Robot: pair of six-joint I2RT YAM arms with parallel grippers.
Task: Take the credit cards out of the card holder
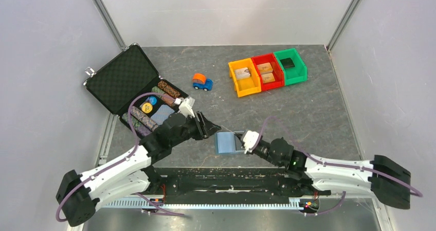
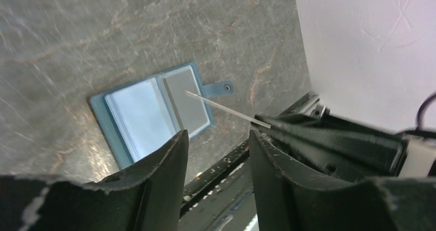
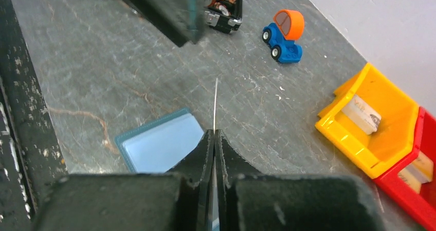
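The blue card holder (image 1: pixel 224 143) lies opened flat on the table between my arms. A pale blue panel, a grey clear-looking panel and a strap with a snap show on the holder (image 2: pixel 139 115) in the left wrist view. My right gripper is shut on a thin card (image 3: pixel 215 102), seen edge-on and sticking out past the fingertips above the holder. The card (image 2: pixel 226 109) also appears as a pale line in the left wrist view. My left gripper is partly open, its fingers apart with nothing gripped, close to the card's free end.
Yellow, red and green bins (image 1: pixel 267 72) stand at the back right, with small boxes in the yellow and red ones and something black in the green. A toy car (image 1: pixel 202 82) and an open chip case (image 1: pixel 136 82) are to the left. The right-hand table area is clear.
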